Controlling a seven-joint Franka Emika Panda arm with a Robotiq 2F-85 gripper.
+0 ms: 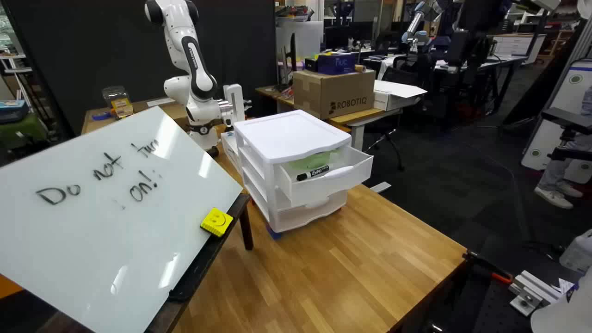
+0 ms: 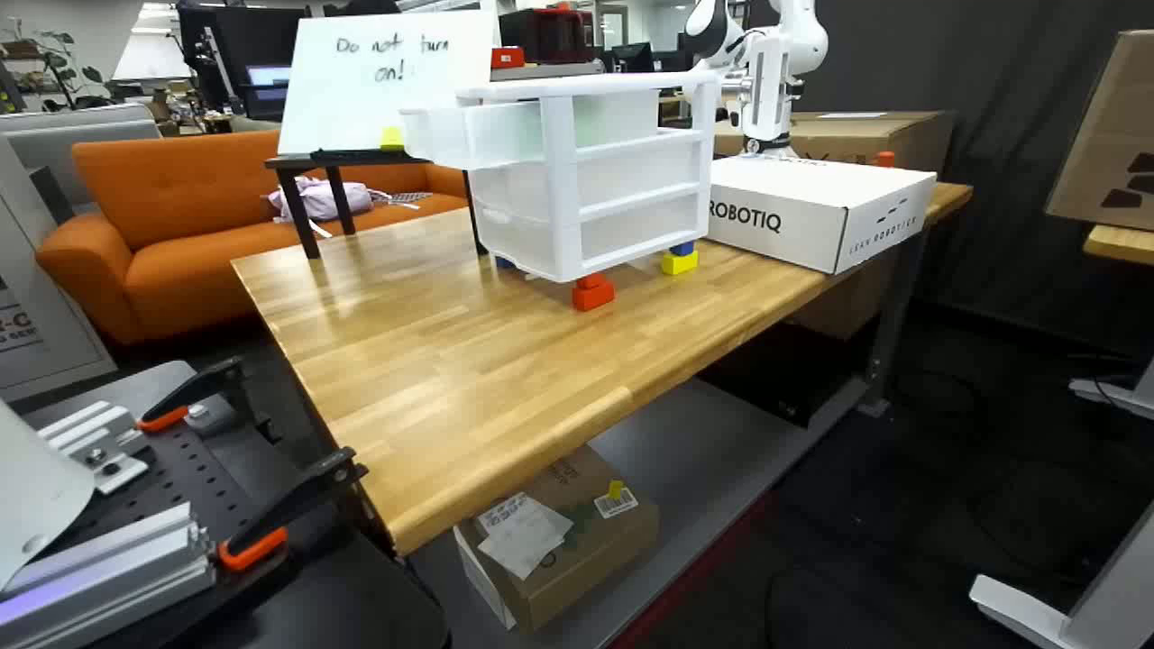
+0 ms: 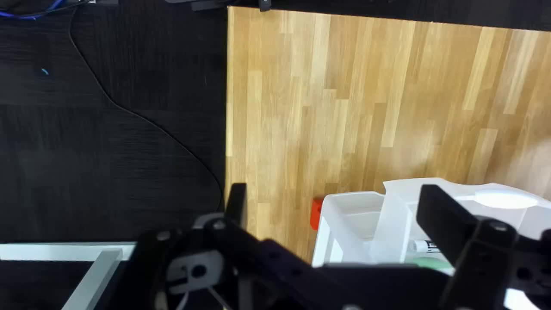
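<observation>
A white plastic drawer unit [image 1: 299, 136] stands on the wooden table with its top drawer [image 1: 355, 175] pulled out. Inside that drawer lie a black-and-white marker [image 1: 313, 173] and something green [image 1: 311, 161]. To the left, a tilted whiteboard [image 1: 111, 233] bears the words "Do not turn on!", and a yellow smiley eraser [image 1: 216, 222] rests at its lower edge. My gripper is open, its black fingers [image 3: 236, 204] wide apart with nothing held between them. The wrist view shows the drawer unit below, partly covered by the gripper; the marker [image 3: 424, 246] peeks out beside the right finger.
Red blocks [image 2: 592, 292] and a yellow block [image 2: 679, 261] sit at the unit's base. A white Robotiq box [image 2: 822, 205] lies between the unit and the arm. Bare table [image 1: 333, 266] stretches in front of the drawers. A dark stand [image 1: 244, 222] supports the whiteboard.
</observation>
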